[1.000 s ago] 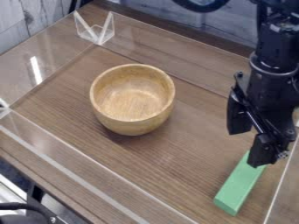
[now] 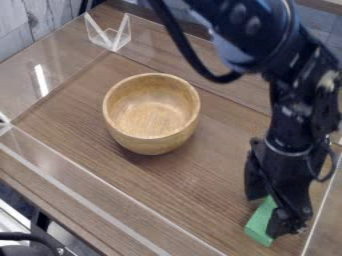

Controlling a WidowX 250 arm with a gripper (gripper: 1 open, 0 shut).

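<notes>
My gripper (image 2: pixel 277 204) is low at the bottom right, its dark fingers over and around a long green block (image 2: pixel 262 231) lying on the wooden table. The block's lower end shows below the fingers; the rest is hidden behind them. I cannot tell whether the fingers touch it or how far they are closed.
A round wooden bowl (image 2: pixel 151 112) stands left of the gripper on the table (image 2: pixel 127 195). A small clear plastic object (image 2: pixel 110 30) is at the top left. The table between the bowl and the near edge is clear.
My gripper has moved down onto the green block, covering much more of it than before. The bowl has not moved.
</notes>
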